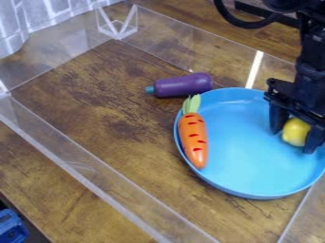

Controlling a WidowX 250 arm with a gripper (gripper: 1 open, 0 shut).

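Note:
My black gripper is low over the right part of the blue plate, shut on a yellow object that sits among its fingers. An orange toy carrot with a pale green top lies on the left side of the plate. A purple toy eggplant lies on the wooden surface above and left of the plate.
Clear plastic walls border the wooden surface along the left and back. A blue object sits at the lower left corner. The middle-left of the wood is bare.

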